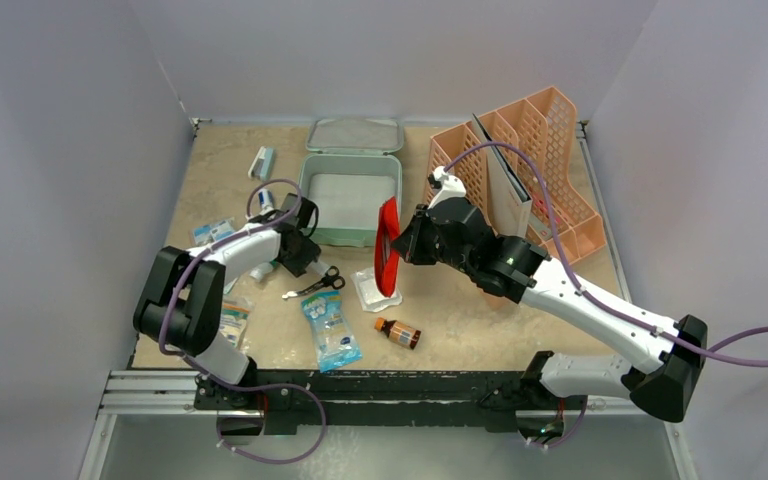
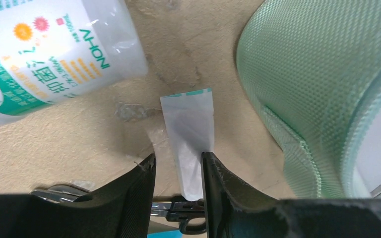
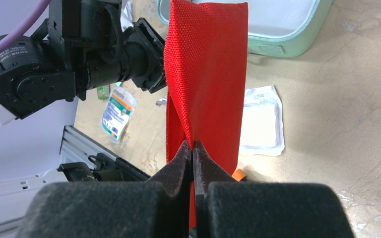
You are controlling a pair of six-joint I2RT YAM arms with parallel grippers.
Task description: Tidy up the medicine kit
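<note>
My right gripper is shut on the edge of a red pouch point(image 3: 208, 79), held upright in front of the green case point(image 1: 350, 195). My left gripper is open, low over a narrow white packet point(image 2: 188, 129) beside the case's front wall. A white bottle point(image 2: 54, 59) lies left of it. Black scissors point(image 1: 330, 280) lie just beyond the packet. A brown bottle point(image 1: 398, 333), a blue bag point(image 1: 330, 330) and white pads point(image 3: 260, 121) lie on the table.
An orange organizer point(image 1: 570, 200) with upright items stands at the right. More bags and small items lie at the left. The table's front right is fairly clear.
</note>
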